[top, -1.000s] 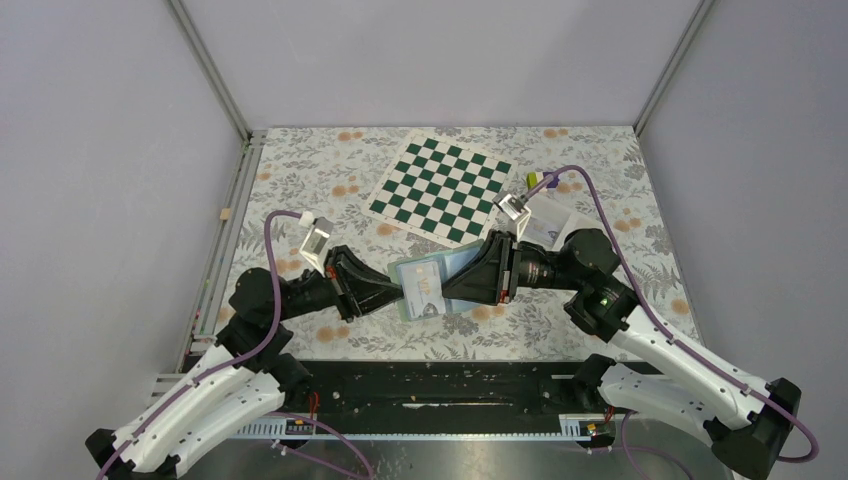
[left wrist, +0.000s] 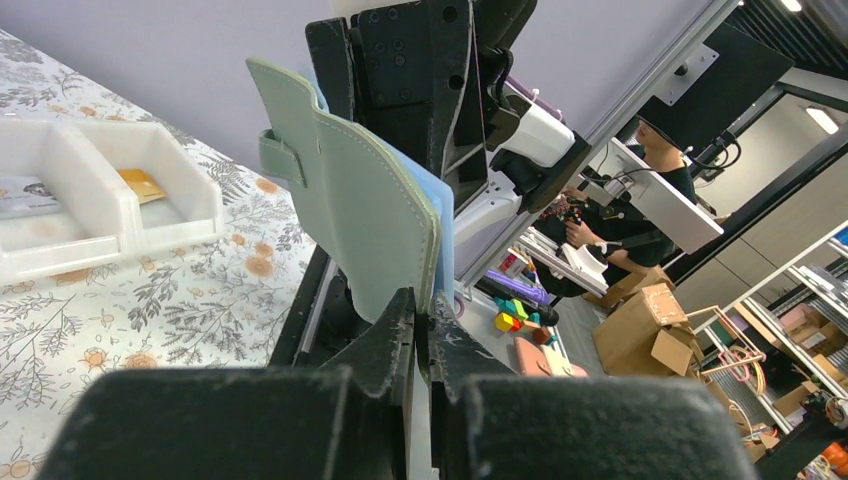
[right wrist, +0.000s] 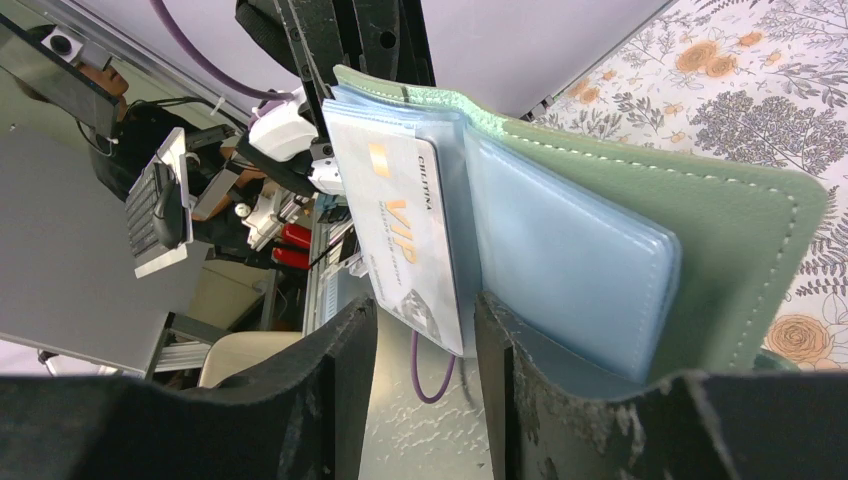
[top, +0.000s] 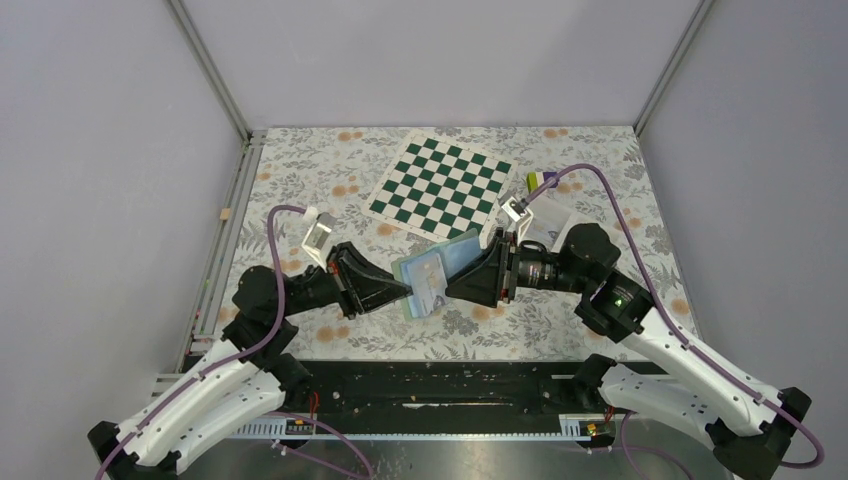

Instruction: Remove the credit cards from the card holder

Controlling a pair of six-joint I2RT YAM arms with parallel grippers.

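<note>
A pale green card holder with clear bluish sleeves hangs spread above the table, between both arms. My left gripper is shut on the holder's edge. In one sleeve sits a white VIP card, which also shows as a pale card from the top. My right gripper is open, its fingers either side of the card's lower corner and sleeve edge. Neither finger visibly clamps the card. How many cards lie behind it is hidden.
Behind the holder lies a green-and-white chessboard. A white compartment tray holds a card and a small yellow item, partly hidden by the right arm in the top view. Front and left table areas are free.
The holder and both gripper tips have shifted slightly right. The holder has turned a little, so the card looks narrower from the top. My left gripper keeps its hold.
</note>
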